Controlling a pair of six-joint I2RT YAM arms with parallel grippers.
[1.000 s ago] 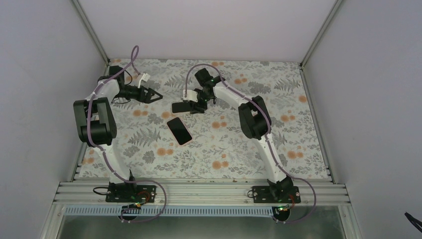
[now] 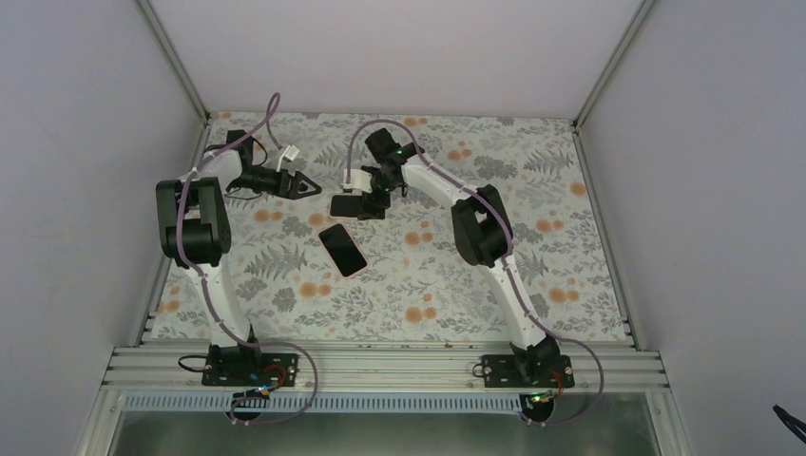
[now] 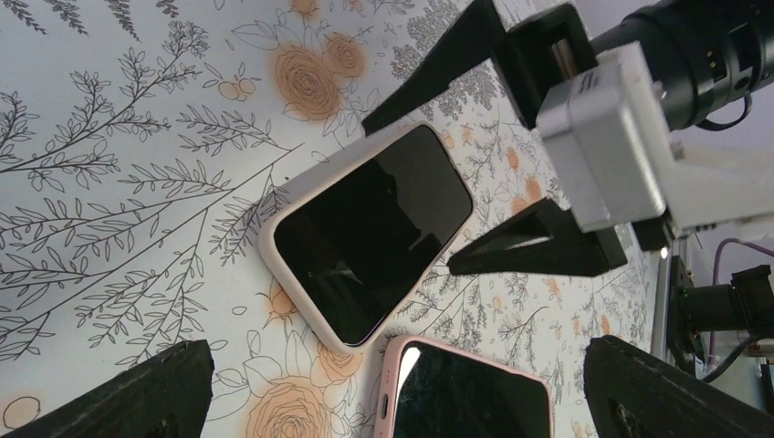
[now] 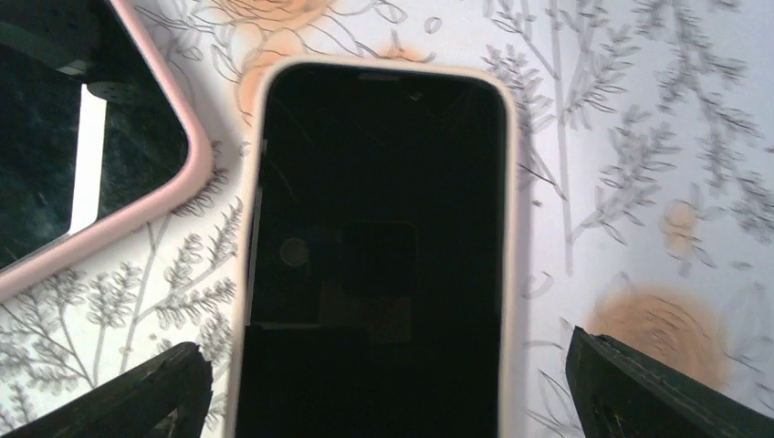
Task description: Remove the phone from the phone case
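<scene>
A black phone in a pale cream case (image 2: pixel 345 205) (image 3: pixel 365 233) (image 4: pixel 374 255) lies screen up on the table. My right gripper (image 2: pixel 368 198) is open just over it, its fingers spread either side of the case in the left wrist view, with nothing held. In the right wrist view the cased phone lies between the finger tips. My left gripper (image 2: pixel 306 186) stands open to the left of that phone, with nothing between its fingers.
A second phone in a pink case (image 2: pixel 343 250) (image 3: pixel 470 392) (image 4: pixel 82 155) lies nearer the front, beside the cream one. The floral table (image 2: pixel 504 294) is clear at the right and along the front.
Over the last second my left gripper has shifted slightly right. My right gripper moved a little left over the cream-cased phone. The phones have not visibly moved.
</scene>
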